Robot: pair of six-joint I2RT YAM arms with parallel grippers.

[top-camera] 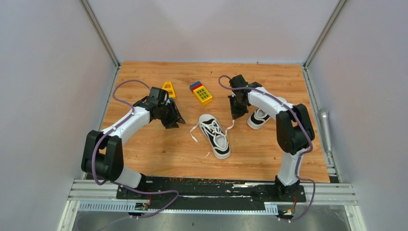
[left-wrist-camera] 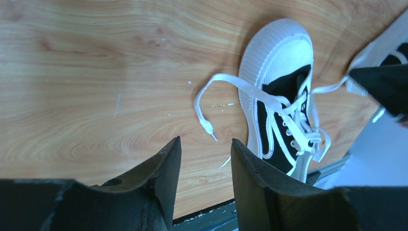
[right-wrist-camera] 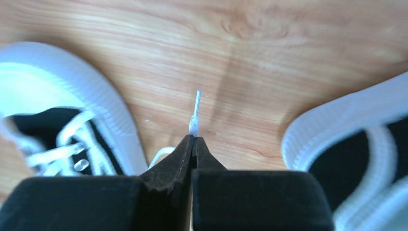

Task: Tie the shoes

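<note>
A black-and-white shoe (top-camera: 207,118) lies at the table's middle, laces crossing its tongue. Its left lace (left-wrist-camera: 198,103) runs loose onto the wood, the tip resting in front of my left gripper, which is open and empty. In the top view this gripper (top-camera: 180,124) is left of the shoe, apart from it. My right gripper (top-camera: 235,117) is shut on the right lace (top-camera: 231,127), held up beside the shoe. The lace's tip (right-wrist-camera: 194,124) pokes out past the right fingertips. The second shoe (top-camera: 255,126) stands further right, partly behind the right arm.
A yellow block toy (top-camera: 203,95) with a red and blue end sits at the back middle. Another yellow toy (top-camera: 168,87) is behind the left arm. Wood has the loose lace and small white scraps on it in front of the left gripper and around the middle shoe's toe.
</note>
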